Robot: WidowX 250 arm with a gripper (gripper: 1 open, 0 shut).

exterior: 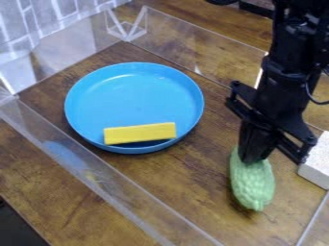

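Observation:
My black gripper (257, 144) hangs at the right of the view, its tips down on the top end of a green oblong object (252, 183) that lies on the wooden surface. The fingertips are dark and overlap, so whether they grip it is hard to see. To the left, a blue plate (134, 88) carries a yellow block (140, 133) near its front rim.
A white block (315, 165) lies at the right edge, behind the green object. Clear plastic walls (115, 197) border the wooden surface. Bare wood lies between the plate and the green object and at the front left.

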